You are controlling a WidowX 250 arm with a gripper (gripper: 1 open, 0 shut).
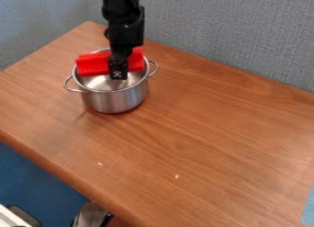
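Note:
A steel pot [113, 97] with two side handles stands on the wooden table toward the upper left. A red object [92, 64], split in view by the black gripper, lies across the pot's top, partly inside the rim. My gripper [117, 73] comes down from above into the pot's mouth, in front of the red object's middle. Its fingers are small and dark here; I cannot tell whether they are open or shut, or whether they hold the red object.
The wooden table [221, 157] is clear to the right and front. Grey padded panels stand behind it. Metal and pale items [86, 216] sit below the table's edge at the bottom left.

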